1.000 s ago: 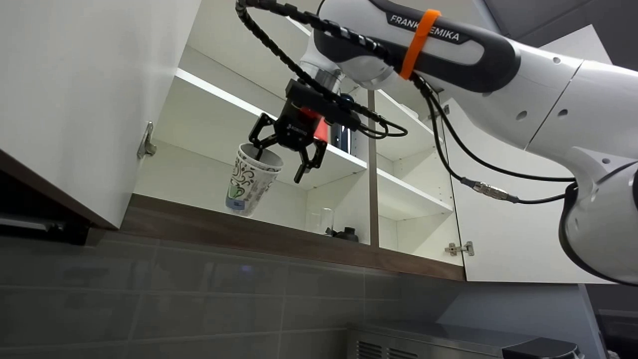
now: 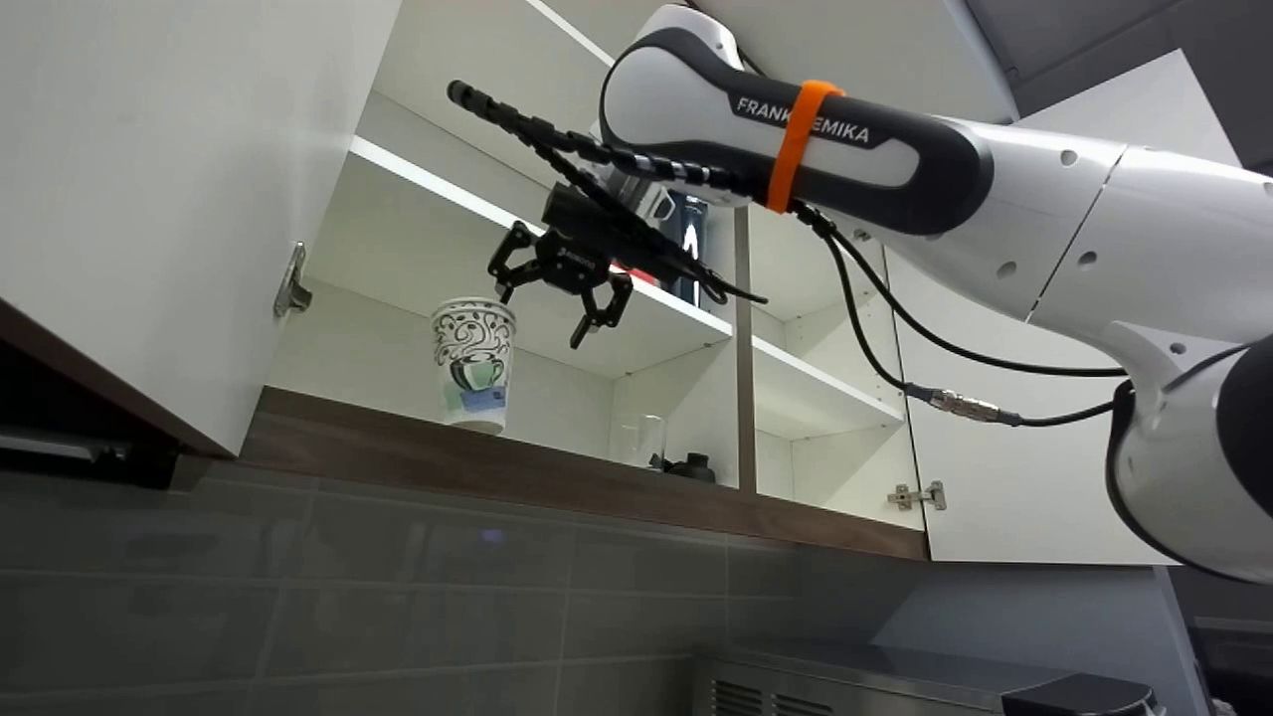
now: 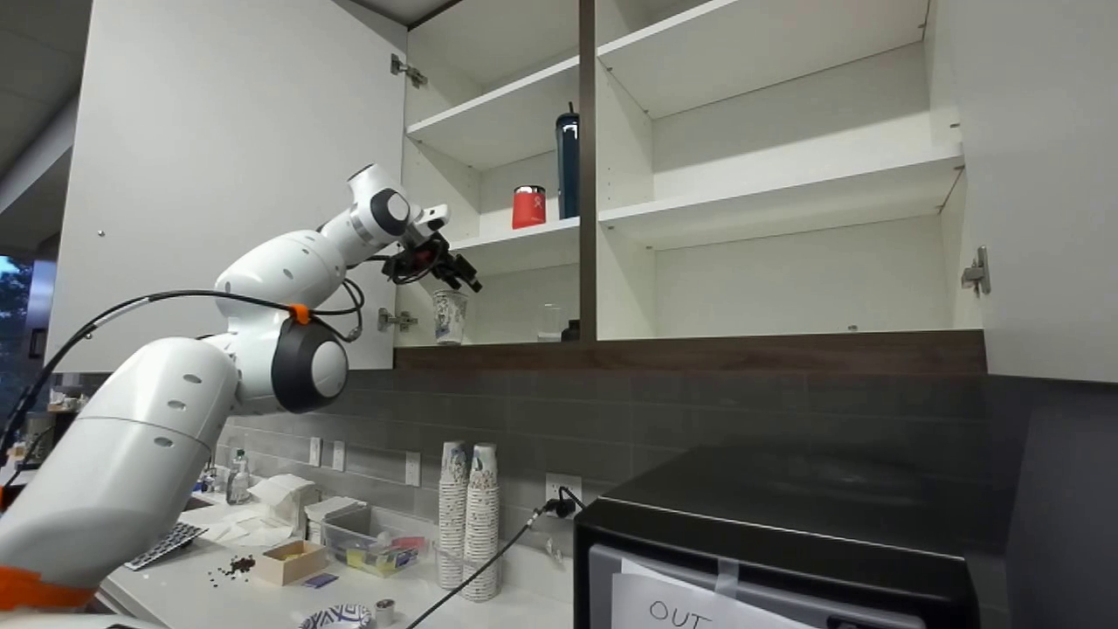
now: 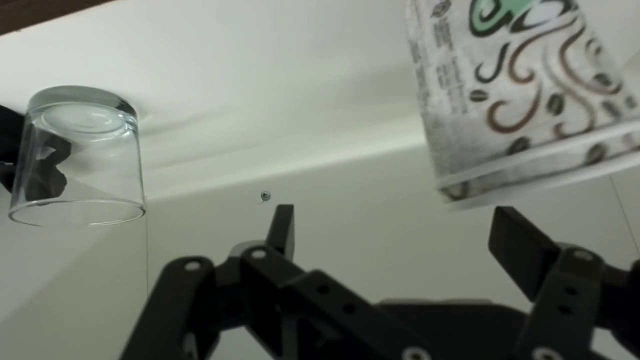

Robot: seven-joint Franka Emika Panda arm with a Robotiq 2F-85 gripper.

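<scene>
A patterned paper cup [image 2: 473, 364] stands upright on the cabinet's lowest shelf, near its front edge. My gripper [image 2: 543, 316] is open beside and above its rim, the left finger close to the cup's mouth in exterior view 1; whether it touches cannot be made out. From the other side, exterior view 2 has the cup [image 3: 450, 316] just under the gripper [image 3: 466, 281]. In the wrist view the cup [image 4: 522, 90] fills the upper right, beyond the right fingertip, and the space between the gripper's fingers [image 4: 390, 240] is empty.
A clear glass [image 4: 78, 156] and a dark object [image 2: 692, 467] share the lowest shelf, farther right in exterior view 1. A red mug [image 3: 529, 206] and a dark tumbler [image 3: 568, 166] stand on the shelf above. The open cabinet door [image 2: 179, 179] borders the left side.
The cup was tilted with a finger inside its mouth; now it stands upright, a little farther left. My gripper and arm have shifted toward the cabinet, and the gripper has tipped.
</scene>
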